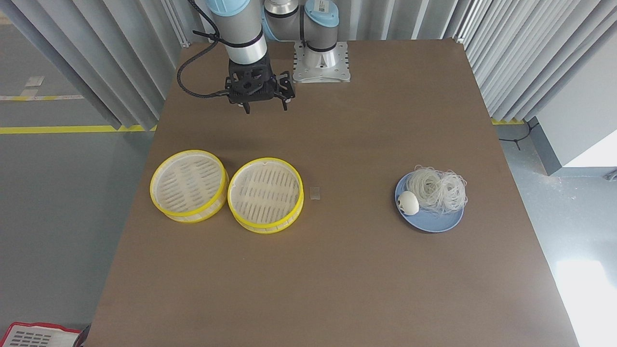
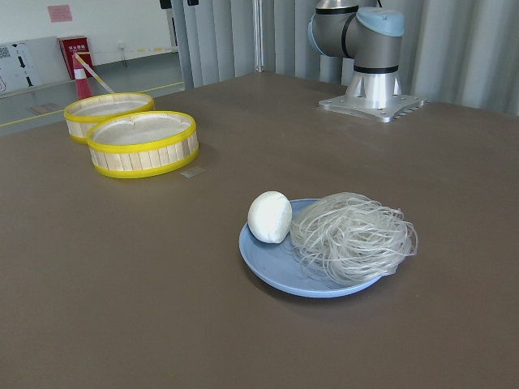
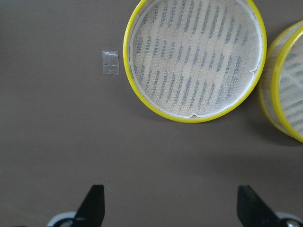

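Note:
My gripper (image 1: 266,108) hangs at the back left of the table, behind two round steamer baskets (image 1: 188,182) with yellow rims and pale slatted bases. In the wrist view its fingers stand wide apart with nothing between them, over bare table. A blue plate (image 1: 431,225) on the right holds a heap of pale, thin noodle-like strands (image 2: 353,239) and a white egg-shaped item (image 2: 269,217) at its side.
A small clear tape patch (image 1: 315,193) lies beside the right basket. The robot's base plate (image 1: 341,69) is at the back edge. The table's middle and front are bare.

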